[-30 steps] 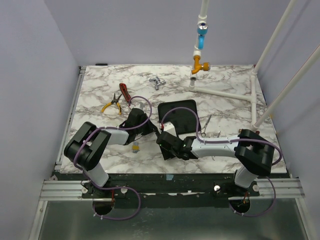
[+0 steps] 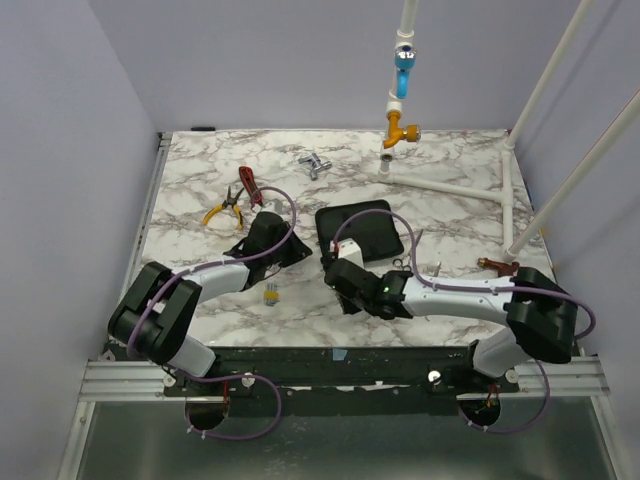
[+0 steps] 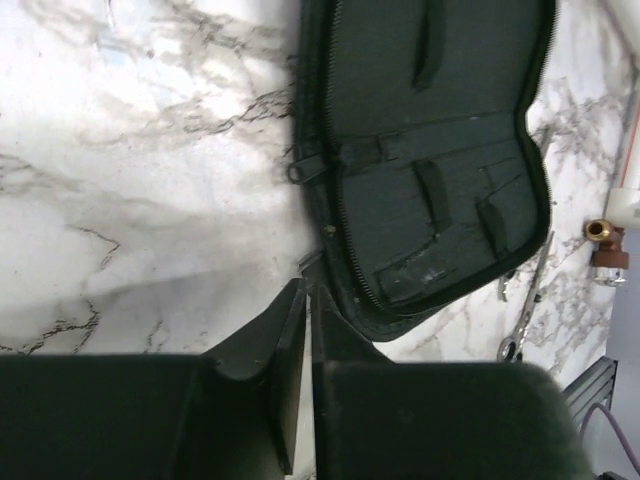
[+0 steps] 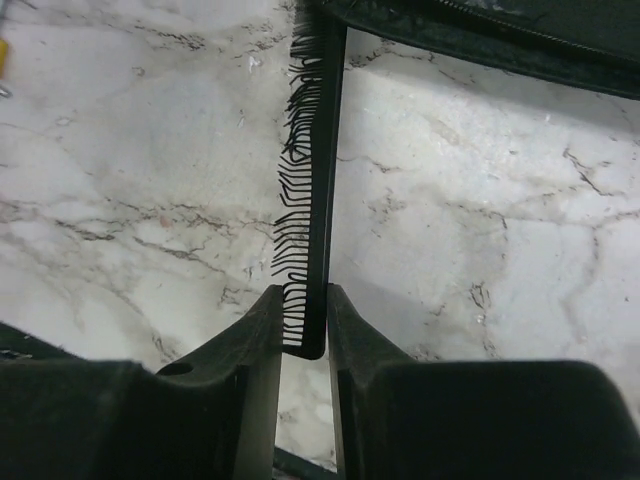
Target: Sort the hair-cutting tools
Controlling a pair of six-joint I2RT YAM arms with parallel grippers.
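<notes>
In the right wrist view the black comb [image 4: 321, 220] stands between the two fingertips of my right gripper, which is part open around its near end. The comb's teeth face left, and its far end reaches the edge of the black zip case [image 4: 520, 38]. My left gripper is a little open, with a narrow gap and nothing seen between its fingers. It hovers just left of the case's lower corner in the left wrist view. The unzipped case [image 2: 358, 236] lies open on the marble table. Scissors [image 2: 415, 245] lie right of it, partly hidden by the right arm.
Yellow-handled pliers [image 2: 224, 207] and a red-handled tool [image 2: 249, 183] lie at the left. A metal tap part [image 2: 315, 165] sits at the back; a brass fitting [image 2: 497, 267] is at the right. White pipes [image 2: 450, 188] stand behind. Bare marble lies in front.
My right gripper has moved right and slightly down, the comb moving with it. The left gripper has shifted a little up and left, away from the comb.
</notes>
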